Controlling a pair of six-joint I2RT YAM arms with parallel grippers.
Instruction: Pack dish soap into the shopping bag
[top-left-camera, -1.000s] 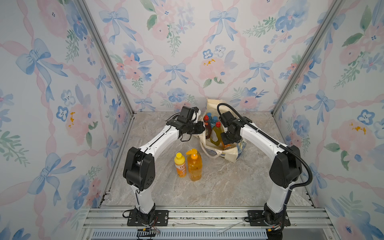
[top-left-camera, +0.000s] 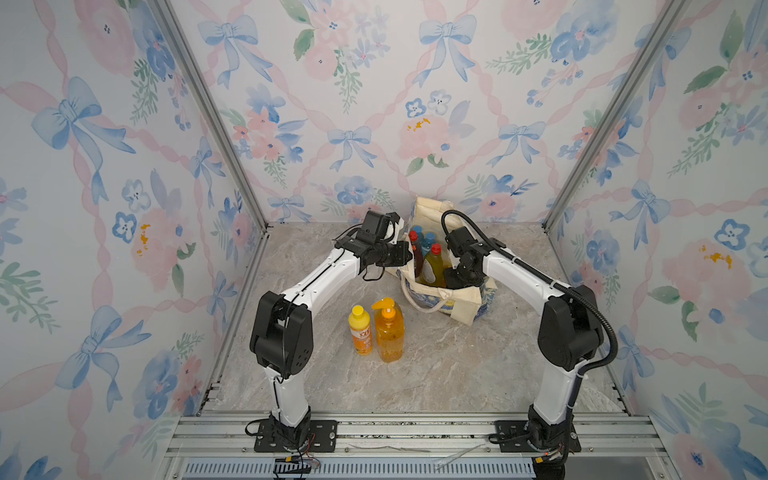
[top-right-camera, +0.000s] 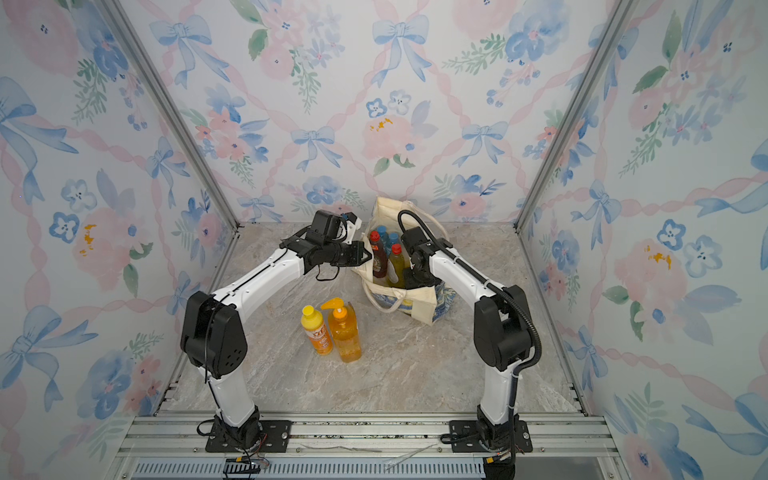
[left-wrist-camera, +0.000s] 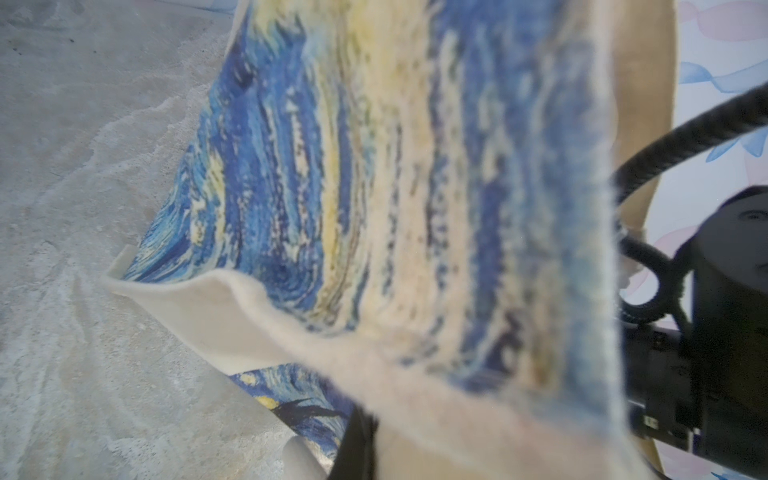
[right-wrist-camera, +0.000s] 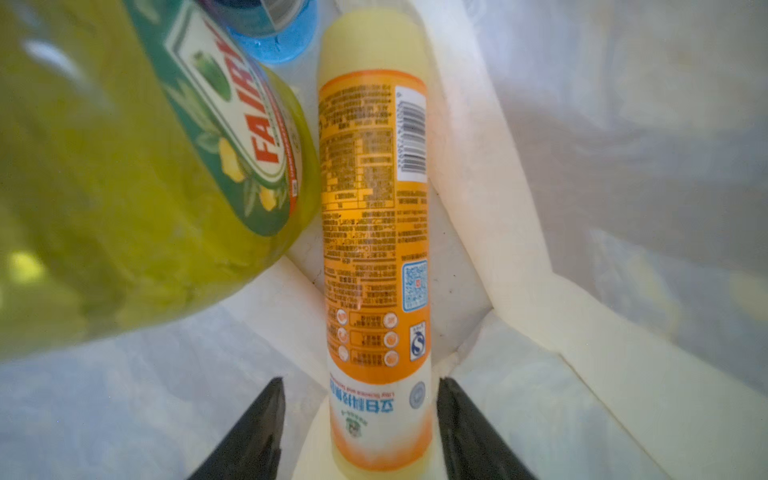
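A printed canvas shopping bag (top-left-camera: 468, 308) holds several bottles, among them a yellow-green FAIRY bottle (right-wrist-camera: 120, 176) and an orange bottle (right-wrist-camera: 376, 240) lying on its side. My right gripper is down inside the bag, its fingers part open on either side of the orange bottle's lower end, apart from it. My left gripper (top-left-camera: 402, 254) is shut at the bag's left rim, with the cloth close to it; any fabric between its fingers is hidden. A yellow-capped bottle (top-left-camera: 361, 332) and an orange pump bottle (top-left-camera: 389, 336) stand on the table in front of the bag.
The marble table (top-left-camera: 448, 376) is clear at front right and far left. Patterned walls stand close behind the bag and at both sides.
My right arm has shifted slightly inside the bag, and the bag's front has moved a little, covering the orange bottle in the top left view. The left arm is nearly still.
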